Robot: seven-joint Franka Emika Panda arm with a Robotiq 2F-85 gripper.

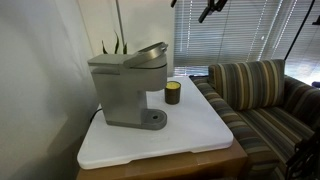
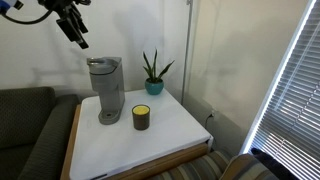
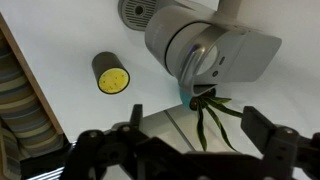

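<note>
A grey coffee maker (image 1: 125, 90) stands upright on a white tabletop (image 1: 190, 133), its silver top piece (image 1: 152, 54) tilted. Beside it, on the same surface, is a dark cup (image 2: 141, 118) with a yellow top or inside, which the wrist view also shows from above as a dark cup (image 3: 110, 73). My gripper (image 2: 84, 24) hangs in the air above the coffee maker's level, touching neither object. In the wrist view its fingers (image 3: 262, 132) are spread wide apart, with nothing held between them.
A potted plant (image 2: 154, 75) in a teal pot stands behind the coffee maker. A striped sofa (image 1: 255, 90) borders one side of the table, and a dark couch (image 2: 32, 130) lies on another. The tabletop's front part is clear.
</note>
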